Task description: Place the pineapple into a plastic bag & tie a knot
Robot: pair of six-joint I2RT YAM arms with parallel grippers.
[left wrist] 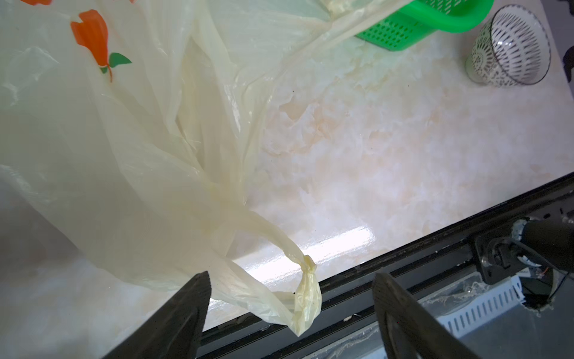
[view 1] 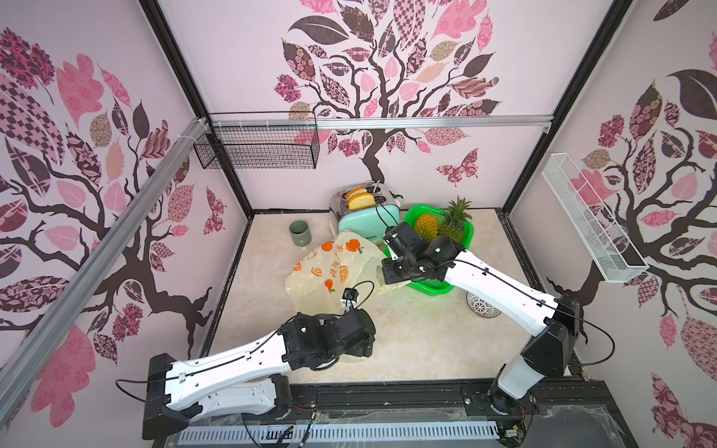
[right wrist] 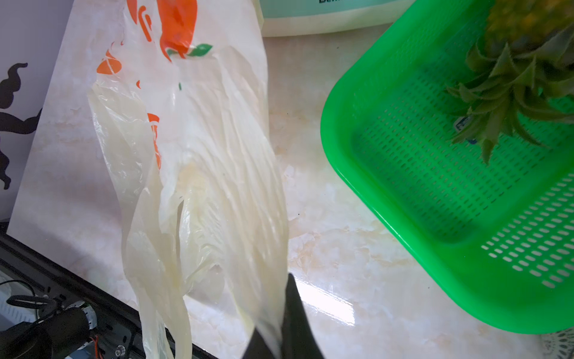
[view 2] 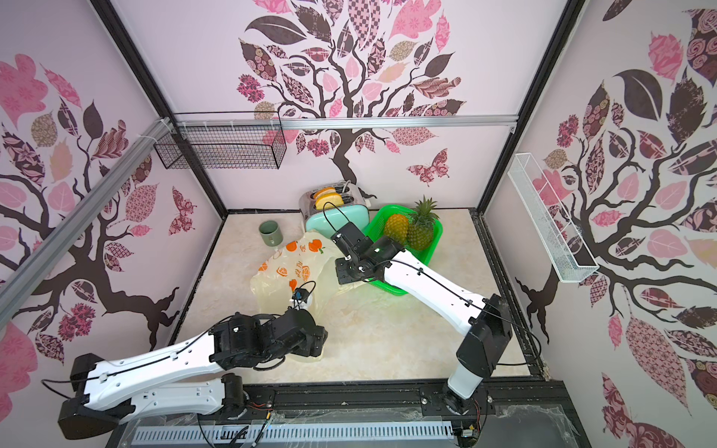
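Observation:
The cream plastic bag (view 1: 328,261) with orange fruit prints is lifted and stretched. My right gripper is shut on a gathered fold of it, near the green basket. My left gripper stands part open at the front, its fingers either side of a twisted bag end (left wrist: 308,290), not visibly closed on it. Two pineapples lie in the green basket (right wrist: 370,203): one pineapple (view 1: 453,220) with a tall crown, another pineapple (view 1: 426,224) beside it.
A mint toaster (view 2: 336,220) stands at the back behind the bag, a green cup (view 2: 270,233) at back left. A white perforated holder (left wrist: 508,48) stands right of the basket. Wire racks hang on the side and back. The front right tabletop is clear.

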